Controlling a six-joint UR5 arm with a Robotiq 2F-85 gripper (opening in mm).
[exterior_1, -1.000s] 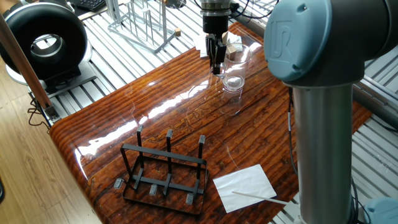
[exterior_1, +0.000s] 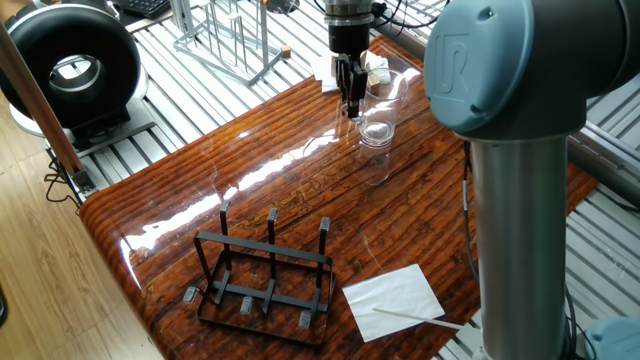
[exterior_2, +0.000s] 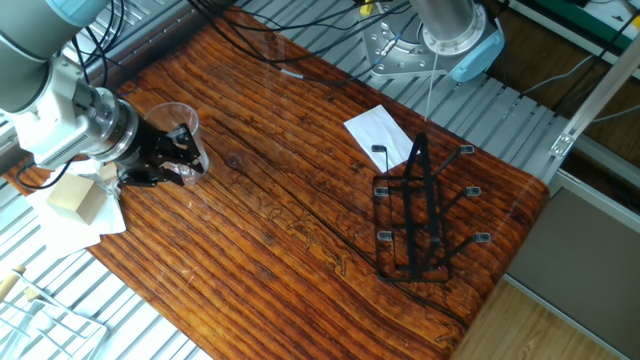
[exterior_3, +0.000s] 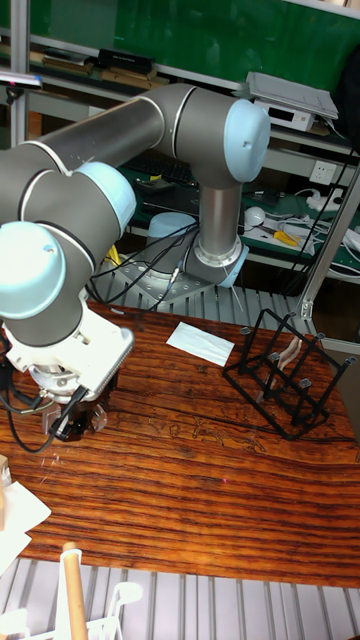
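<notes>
A clear, see-through cup (exterior_1: 376, 130) stands upright near the far end of the wooden table, its outline faint. My black gripper (exterior_1: 353, 112) points down right beside it, overlapping its edge in this view. From the second exterior view, the cup (exterior_2: 190, 125) is partly hidden by the gripper (exterior_2: 183, 160). Whether the fingers touch the cup or have any of it between them cannot be made out. In the third view the arm covers most of the gripper (exterior_3: 72, 425). A black metal rack (exterior_1: 265, 285) with several upright prongs stands at the opposite end.
A white sheet (exterior_1: 395, 302) lies beside the rack, with a thin pale stick (exterior_1: 420, 318) jutting toward it from the robot's base. Near the gripper, a wooden block (exterior_2: 77, 199) rests on white paper (exterior_2: 62, 228). Between cup and rack the tabletop (exterior_2: 270, 220) is bare.
The gripper's fingers have shifted slightly to the right in the first exterior view, toward the cup. The cup, rack and sheet look unmoved.
</notes>
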